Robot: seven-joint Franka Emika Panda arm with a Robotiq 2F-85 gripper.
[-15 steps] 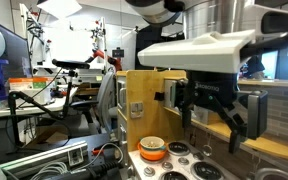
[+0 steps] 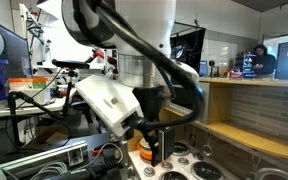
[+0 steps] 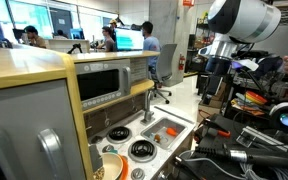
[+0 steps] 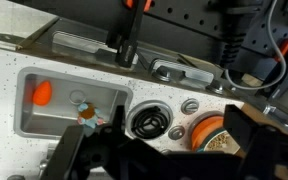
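Note:
My gripper is open above the toy kitchen counter. In the wrist view its dark fingers (image 4: pixel 112 145) stand wide apart, with a burner and knobs visible below and between them. An orange pot (image 4: pixel 212 130) with yellow and green contents lies toward the right finger. A sink basin (image 4: pixel 59 122) on the left holds an orange item (image 4: pixel 42 93) and a small teal-and-pink item (image 4: pixel 89 112). In exterior view 1 the white arm (image 2: pixel 139 65) fills much of the picture and partly hides the pot.
Burners (image 3: pixel 142 150) sit between the pot and the sink in exterior view 2. A wooden shelf (image 2: pixel 249 134) and a cabinet with a microwave (image 3: pixel 102 86) rise along the counter. Cables (image 3: pixel 249 165) and dark equipment lie near the arm's base.
In exterior view 1 the arm and gripper have swung left and come closer to the camera. More of the shelf shows on the right, and the pot is now more covered.

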